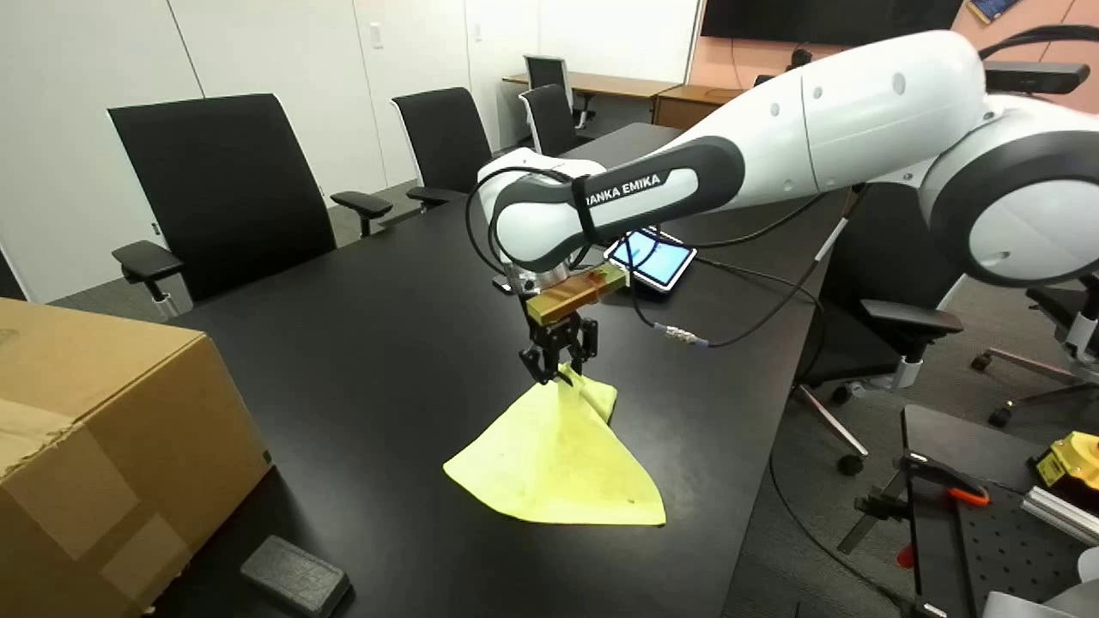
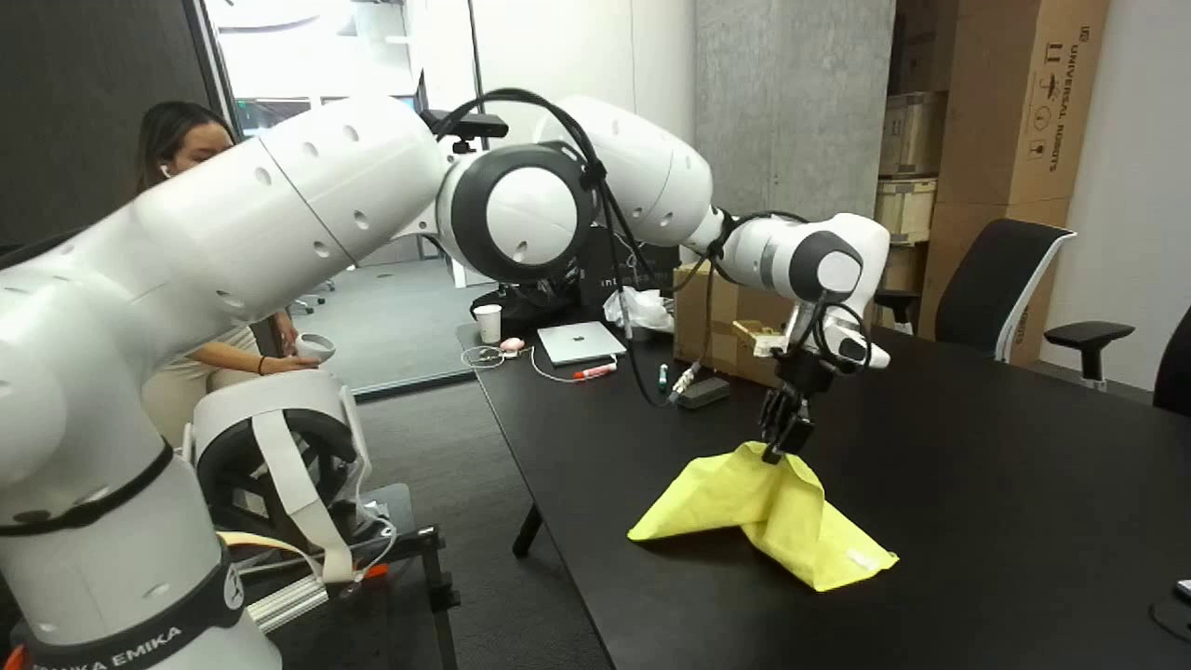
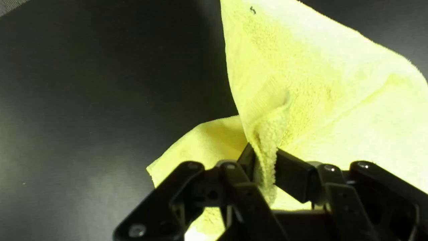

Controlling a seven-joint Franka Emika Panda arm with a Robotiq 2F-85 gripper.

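Observation:
A yellow cloth (image 1: 561, 458) lies partly on the black table, its near edge spread flat and its far part drawn up into a peak. At that peak my gripper (image 1: 561, 372) is shut on a pinched fold. In the wrist view, a ridge of the cloth (image 3: 321, 76) runs down between the two black fingertips of the gripper. One corner pokes out on the left beneath the fingers. From the other side, the cloth (image 2: 770, 508) hangs tented below the gripper (image 2: 779, 447), with its lower edges resting on the table.
A cardboard box (image 1: 124, 453) and a dark grey block (image 1: 296, 575) occupy the table's left side. Behind the gripper lies a tablet (image 1: 651, 257). A laptop (image 2: 581, 342) and a white cup (image 2: 488, 323) sit at one end. Bare table (image 1: 391, 340) surrounds the cloth.

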